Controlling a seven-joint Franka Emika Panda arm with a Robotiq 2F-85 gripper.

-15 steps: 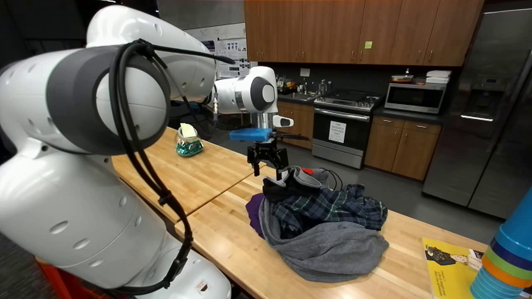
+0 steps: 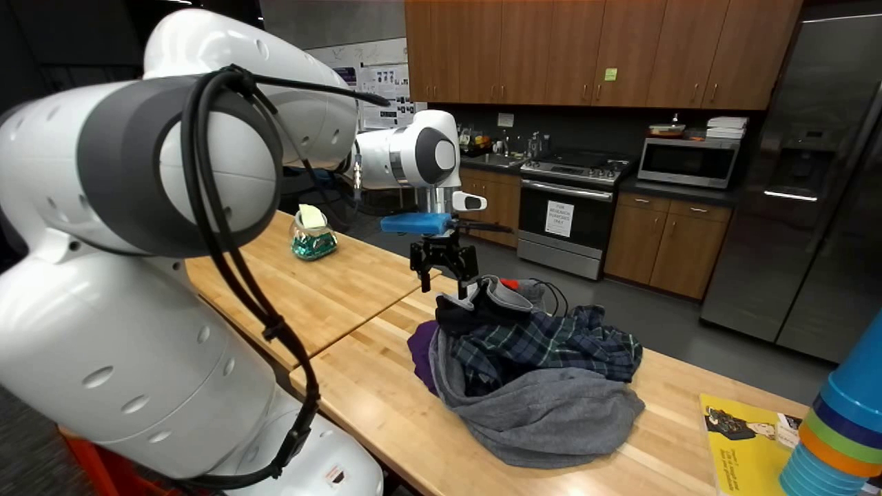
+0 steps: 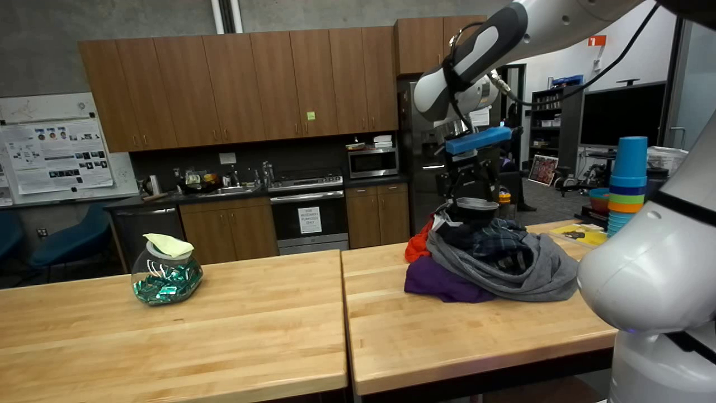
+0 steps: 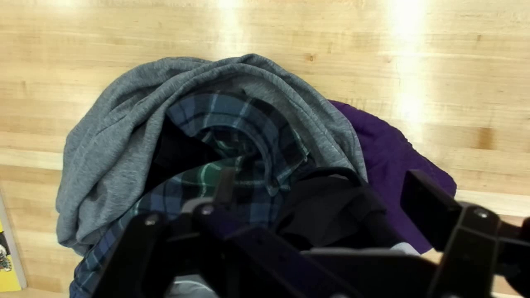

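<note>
A heap of clothes lies on the wooden table: a grey garment [image 2: 550,417], a green-and-blue plaid one [image 2: 546,340], a black piece [image 4: 330,211] and a purple piece [image 4: 397,159] at one side. Red cloth [image 3: 419,244] shows at another edge of the heap. My gripper [image 2: 444,288] is above the black piece at the heap's edge, its fingers parted. From the wrist, the open gripper spans the black cloth, with one finger [image 4: 423,206] over the purple piece. No cloth is visibly pinched. The gripper's body hides the heap's lower part there.
A glass jar [image 3: 166,275] with green-wrapped items stands on the adjoining table. Stacked cups [image 3: 626,181] and a yellow book [image 2: 744,446] are at the table's other end. Bare wood [image 4: 308,30] surrounds much of the heap.
</note>
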